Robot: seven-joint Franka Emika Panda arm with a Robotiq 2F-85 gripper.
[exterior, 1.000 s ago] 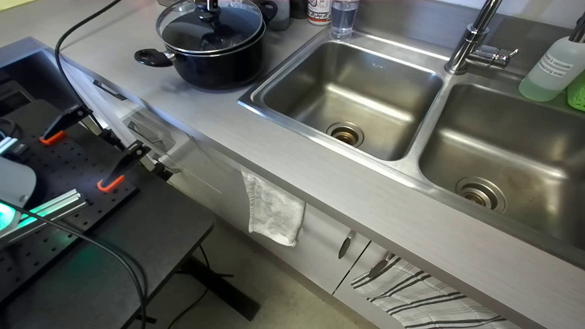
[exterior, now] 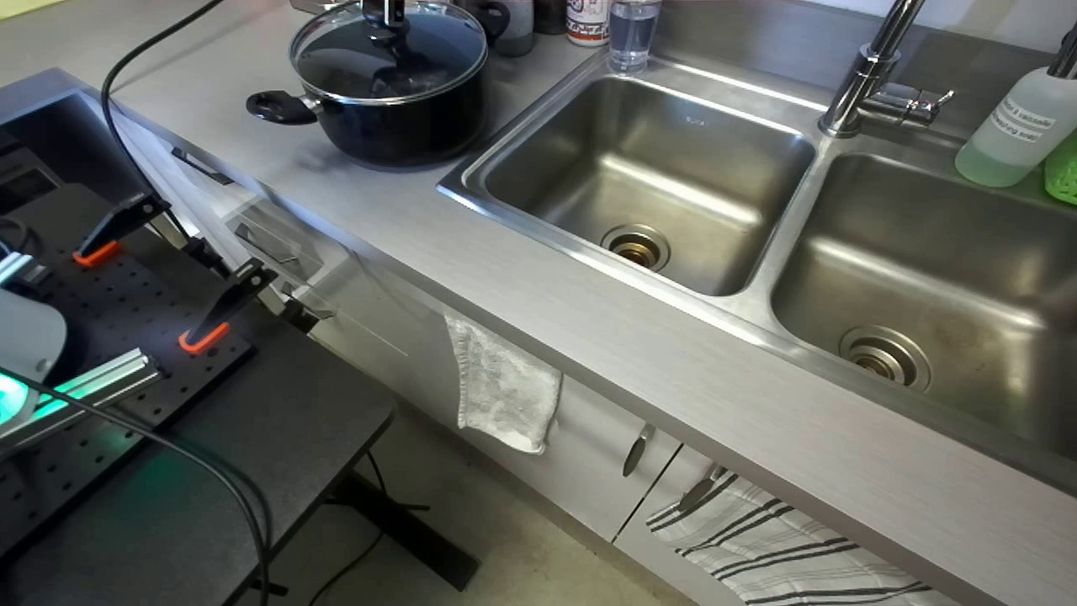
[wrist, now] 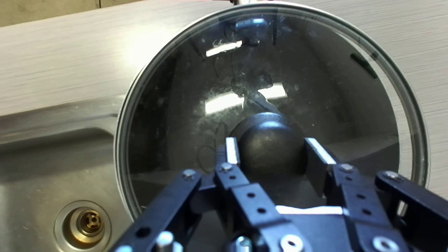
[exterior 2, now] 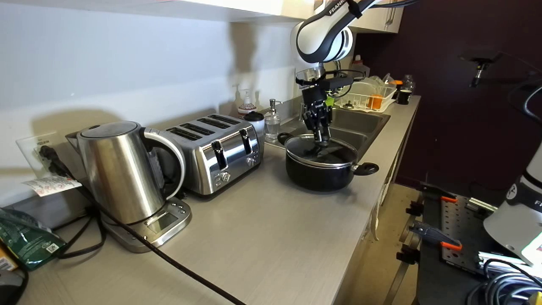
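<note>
The black pot [exterior: 404, 133] stands on the counter left of the sink, its side handle pointing toward the counter's front. A glass lid [exterior 2: 338, 152] with a metal rim rests level on the pot's top. In the wrist view, the round black knob [wrist: 268, 136] of the lid sits between the two fingers of my gripper, which is shut on it. From the side, my gripper [exterior 2: 322, 141] points down over the lid's centre. Only the fingertips show at the top of exterior view 1.
A double sink [exterior: 646, 172] with a faucet [exterior: 858, 101] lies right beside the pot. Left of the pot in exterior view 2 stand a toaster [exterior 2: 218, 147], a soap dispenser [exterior 2: 272, 122] and a kettle [exterior 2: 119, 173] with a trailing cord. The counter's front strip is clear.
The lid, slightly raised a second ago, has moved down and lies more squarely on the pot's rim. The pot has not moved.
</note>
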